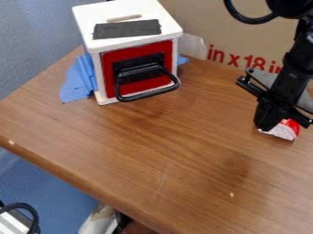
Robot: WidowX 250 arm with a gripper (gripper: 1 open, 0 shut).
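My black gripper [268, 115] hangs low at the right side of the table, just left of and partly over a small red-and-white item [284, 131], whose back is hidden by the gripper. Whether the fingers are open or shut is hard to tell.
A white box with a red front door and black handle [127, 69] stands at the back left, blue tape beside it. A cardboard sheet [232, 37] stands behind. The middle and front of the wooden table [134, 155] are clear; its edge runs along the lower left.
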